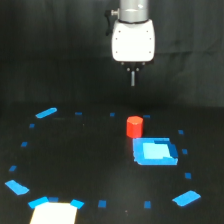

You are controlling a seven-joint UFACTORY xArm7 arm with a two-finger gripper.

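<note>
My gripper [132, 76] hangs high in the upper middle, under the white end of the arm, well above the table. Its thin fingers appear together as one dark line, shut, and no object shows between them. A red cylinder-like object [134, 126] stands on the black table below the gripper. Just in front of it and slightly right is a small blue open box [170, 159] with a pale inside. The red object is outside the box, close to its back left corner.
Flat blue tape pieces [186, 198] and small blue marks dot the black table. At the front left edge lies a whitish sheet or block [53, 213] beside blue tape. The table's left and middle are otherwise clear.
</note>
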